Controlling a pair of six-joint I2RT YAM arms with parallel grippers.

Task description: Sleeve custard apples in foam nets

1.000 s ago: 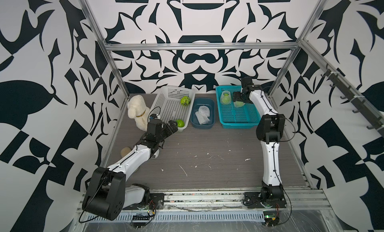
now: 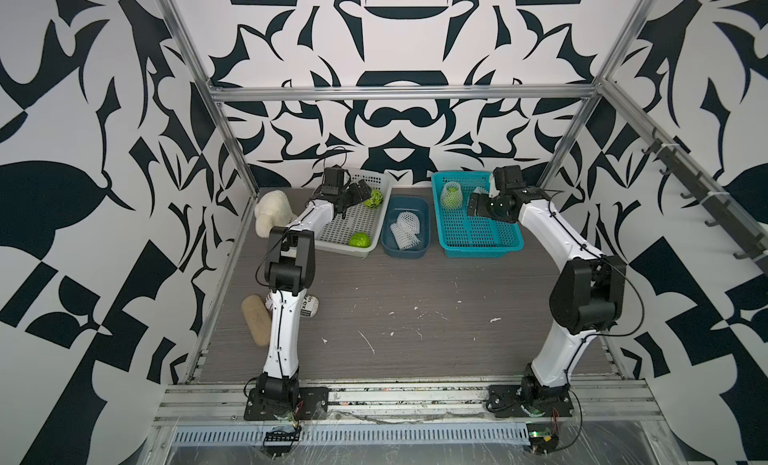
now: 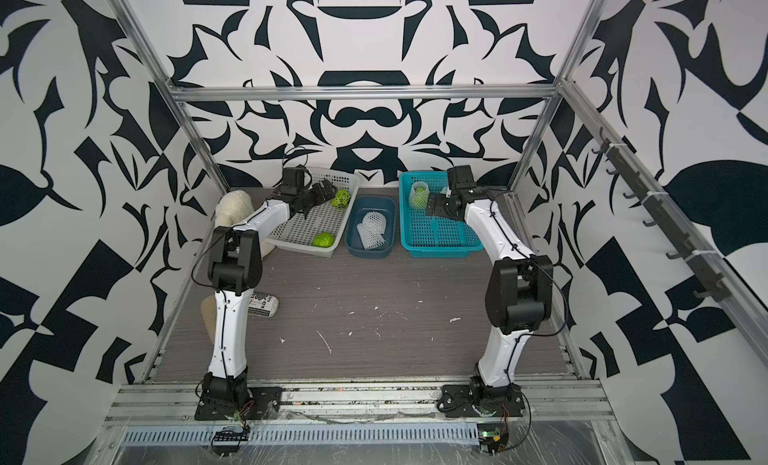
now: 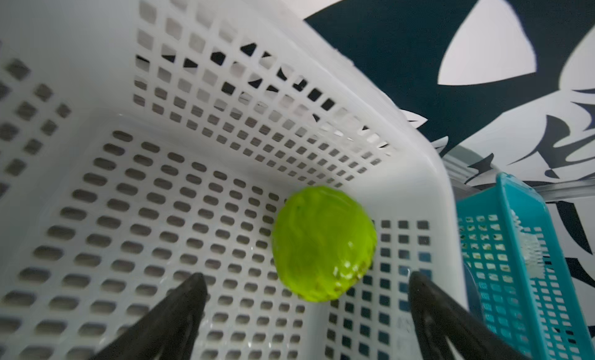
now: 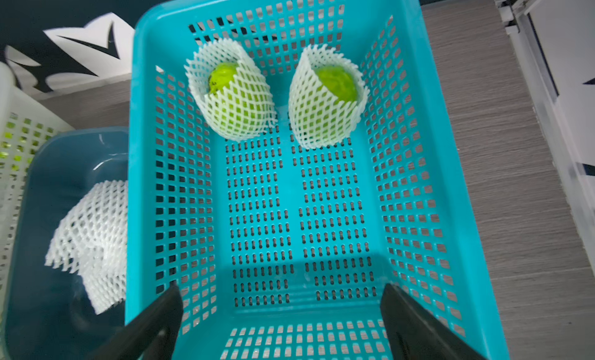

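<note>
My left gripper is open over the white basket (image 2: 352,225), with a green custard apple (image 4: 322,242) between and beyond its fingers, resting in the basket. A second green fruit (image 2: 359,239) lies at the basket's near end. Two custard apples in white foam nets, one at left (image 5: 230,96) and one at right (image 5: 325,106), stand at the far end of the teal basket (image 5: 455,192). My right gripper is open above that basket, holding nothing. Loose white foam nets (image 5: 93,242) lie in the dark blue bin (image 5: 37,168).
A cream plush toy (image 2: 272,213) sits left of the white basket. A tan object (image 2: 256,321) and a printed cylinder (image 3: 264,305) lie beside the left arm. The front middle of the table is clear.
My left gripper has moved from the front left toward the back, over the white basket. My right arm has shifted slightly rightward and forward, still over the teal basket.
</note>
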